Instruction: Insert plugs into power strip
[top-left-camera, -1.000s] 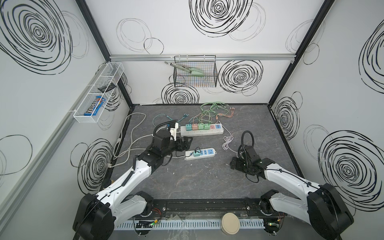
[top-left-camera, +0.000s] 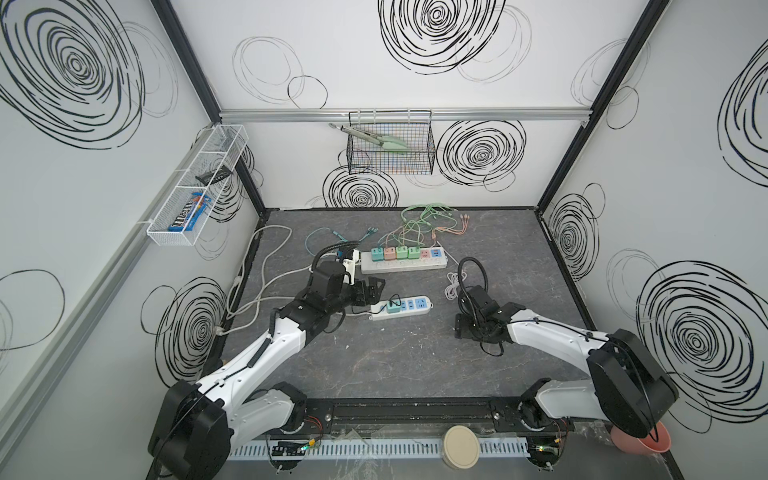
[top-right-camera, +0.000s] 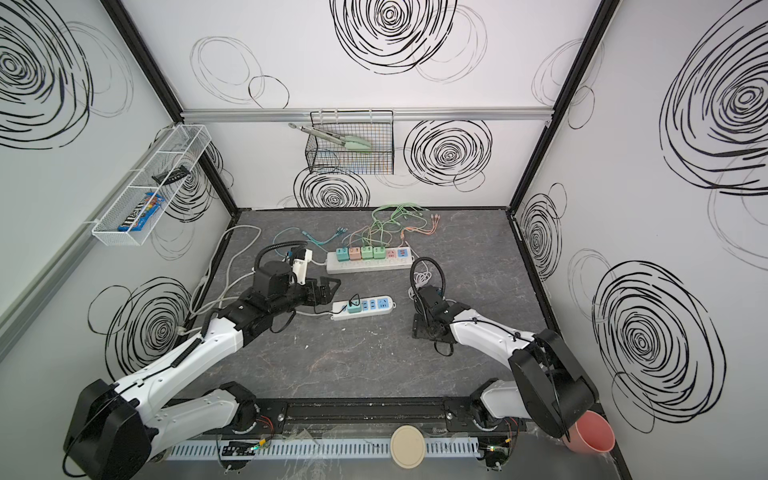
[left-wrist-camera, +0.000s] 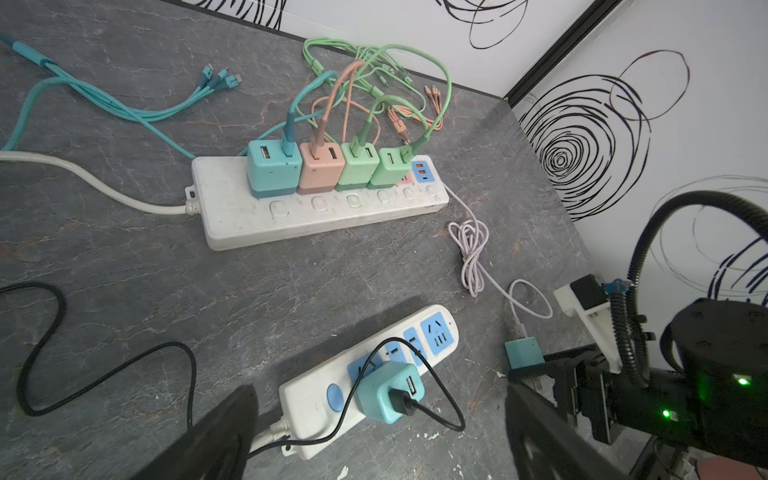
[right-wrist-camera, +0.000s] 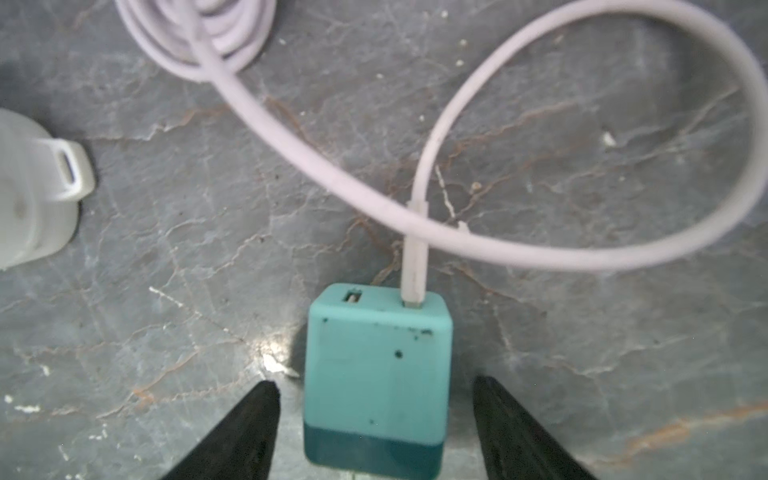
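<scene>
A teal charger (right-wrist-camera: 376, 376) with a pale lilac cable (right-wrist-camera: 576, 256) lies on the table between the parted fingertips of my right gripper, which stands part open around it. The small white power strip (left-wrist-camera: 312, 416) holds one teal charger (left-wrist-camera: 384, 392) with a black cable and has free blue sockets. The long white strip (left-wrist-camera: 264, 224) behind carries several teal, pink and green chargers with cables. My left gripper is open, hovering beside the small strip, nothing held between its fingers.
Cables lie loose along the left and back of the table (top-left-camera: 376, 360). Wire baskets hang on the back (top-left-camera: 390, 152) and left walls. The front middle of the table is clear.
My right gripper has moved slightly left and toward the back over the last second. My left arm has barely moved.
</scene>
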